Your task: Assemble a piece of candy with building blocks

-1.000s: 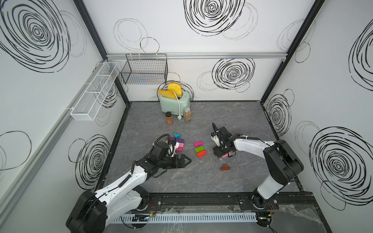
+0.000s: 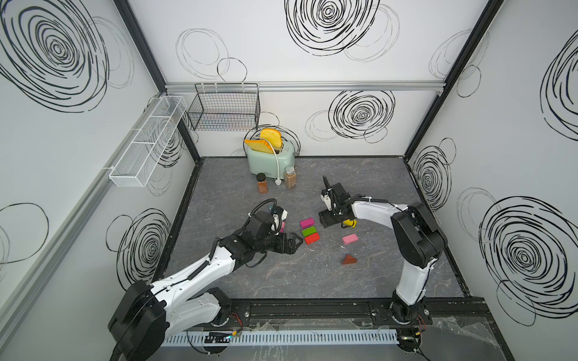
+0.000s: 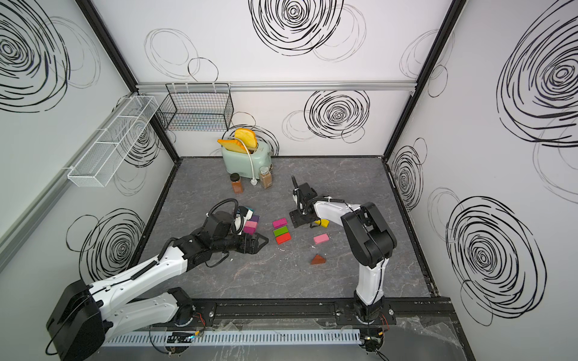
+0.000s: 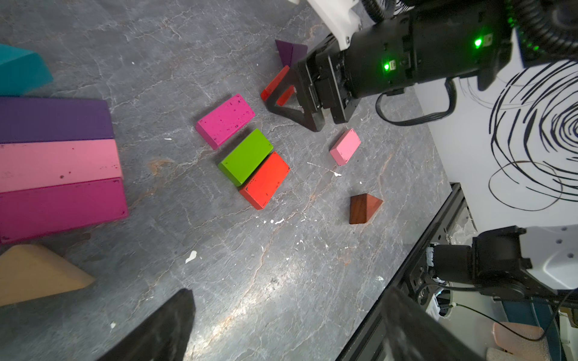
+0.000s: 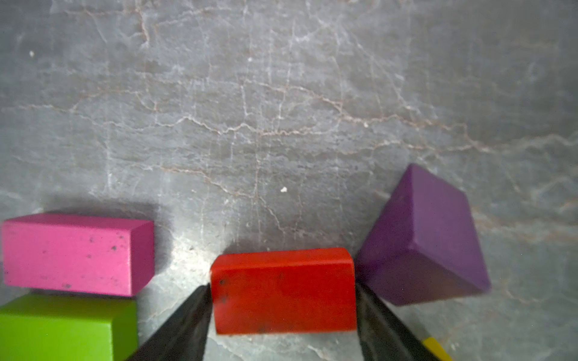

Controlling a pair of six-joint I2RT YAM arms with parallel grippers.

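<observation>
In the right wrist view, my open right gripper has its fingers at either end of a red block [image 5: 283, 291], beside a purple prism [image 5: 421, 234]. My open left gripper is above bare table near a group of purple [image 4: 54, 120], pink [image 4: 57, 162] and magenta [image 4: 63, 207] blocks, with a teal piece [image 4: 18, 69] and a tan prism [image 4: 39, 273]. In the middle lie magenta [image 4: 225, 120], green [image 4: 245, 157] and red [image 4: 265, 180] blocks. A pink block [image 4: 345, 147] and a brown prism [image 4: 364, 207] lie to the right; a yellow piece [image 3: 323, 222] is partly hidden.
A toaster [image 2: 268, 161] with two spice jars [image 2: 262, 183] [image 2: 290, 178] in front stands at the back. Wire baskets [image 2: 222, 108] hang on the walls. Table space at back right and in front is clear.
My right gripper has moved back and left from near the pink block, uncovering it. My left arm has moved back and to the right, rising slightly.
</observation>
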